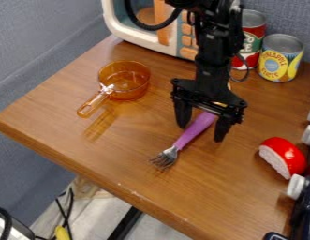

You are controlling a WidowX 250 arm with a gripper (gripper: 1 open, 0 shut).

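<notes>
My black gripper stands open low over the wooden table, its two fingers either side of a purple-handled fork. The fork lies diagonally with its silver tines pointing toward the front left; I cannot tell whether the fingers touch its handle. A small pale yellow thing behind the gripper is mostly hidden.
An amber see-through saucepan sits on the left, a toy microwave at the back, cans at the back right. A red-and-white object and dark bottles line the right. The table's front left is clear.
</notes>
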